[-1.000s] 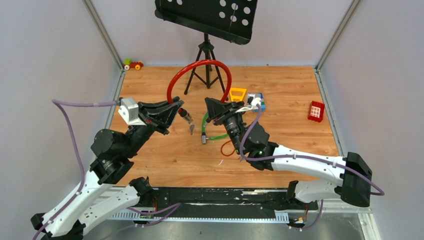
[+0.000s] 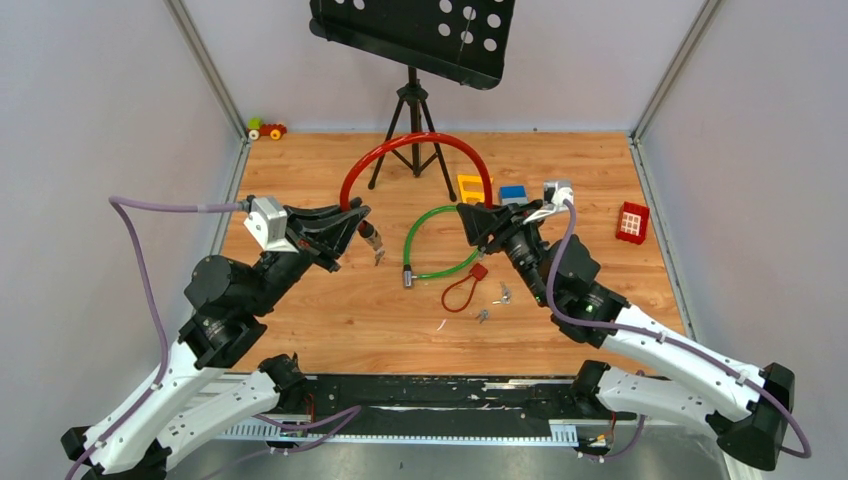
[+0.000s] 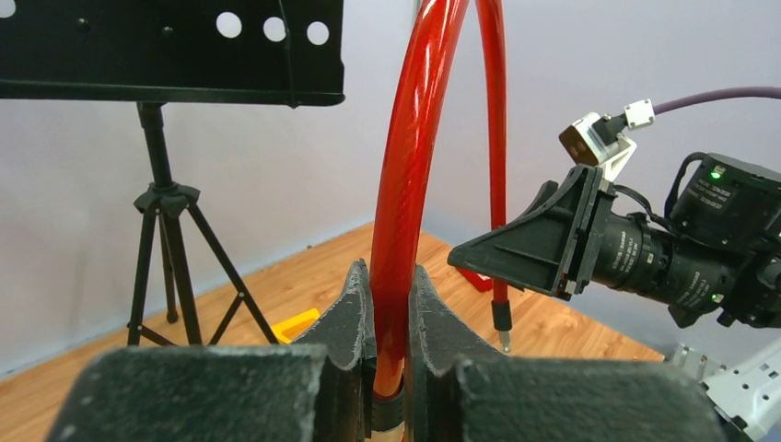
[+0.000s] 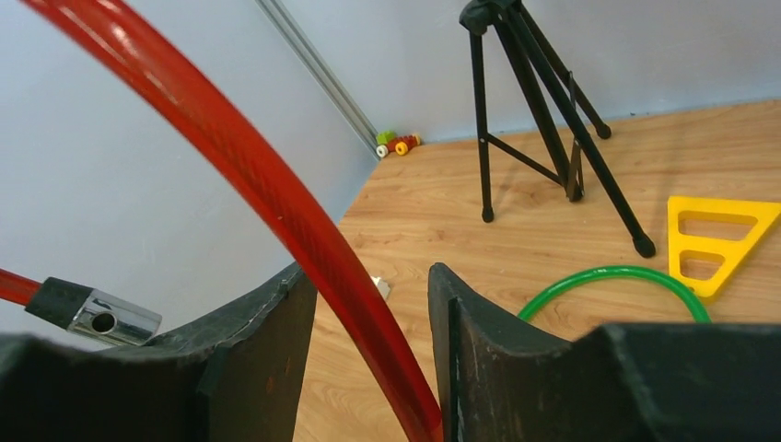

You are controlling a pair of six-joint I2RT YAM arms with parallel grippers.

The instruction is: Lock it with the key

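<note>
A red cable lock [image 2: 418, 138] arches in the air between my two arms. My left gripper is shut on it just above the lock body, which has a black collar and metal barrel [image 4: 115, 318] with an open hole. Below that barrel a key [image 2: 378, 256] hangs in the top view. The lock's other end, a black cap [image 3: 501, 316] with a metal pin, points down below my right gripper. That gripper is open, and the red cable passes between its spread fingers. The pin and the hole are apart.
On the table lie a green cable lock [image 2: 412, 245], a red key loop [image 2: 458, 298], loose keys [image 2: 504, 294], a yellow piece [image 4: 723, 230] and a red block [image 2: 632, 222]. A black stand [image 2: 412, 95] rises behind. The front left of the table is clear.
My right gripper has moved to the right, and the cable's right side has swung right with it, widening the arch. The left arm has barely moved.
</note>
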